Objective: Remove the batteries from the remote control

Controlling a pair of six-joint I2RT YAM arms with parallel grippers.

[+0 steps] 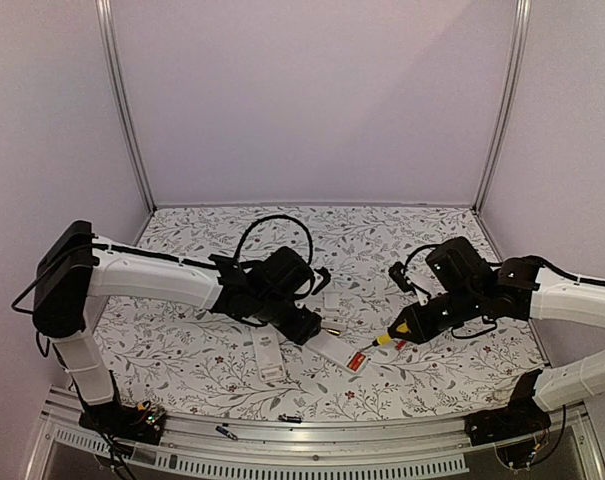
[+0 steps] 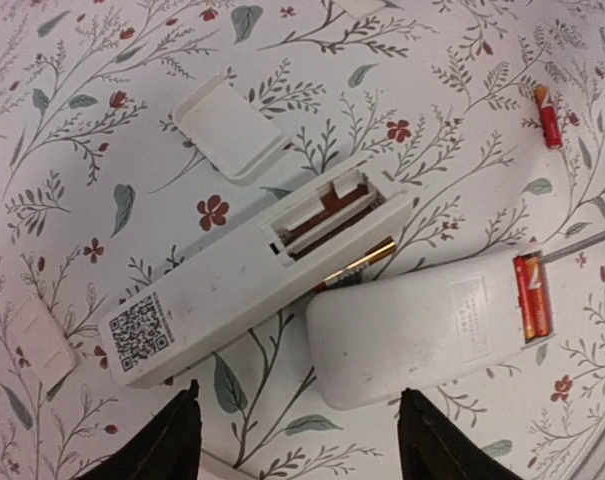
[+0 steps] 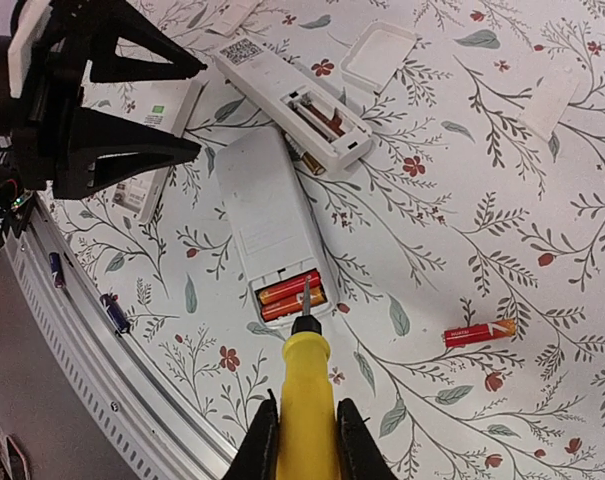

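A white remote (image 3: 267, 210) lies with its battery end uncovered; two red-orange batteries (image 3: 290, 295) sit side by side in that compartment. My right gripper is shut on a yellow-handled screwdriver (image 3: 307, 385). In the right wrist view its thin tip appears right at the compartment; contact I cannot tell. Over the other end of the remote, my left gripper stands open with nothing between its fingers. One loose red battery (image 3: 479, 333) rests on the table, away from the remote. Another, gold-ended battery (image 2: 357, 265) lies between this remote and a second one.
The second white remote (image 2: 252, 270), with a QR code and an open compartment, lies alongside. A third remote (image 3: 157, 145) is partly behind the left fingers. Loose covers (image 3: 379, 55) and dark small pieces (image 3: 114, 313) by the front rail are scattered around. The table's right side is mostly free.
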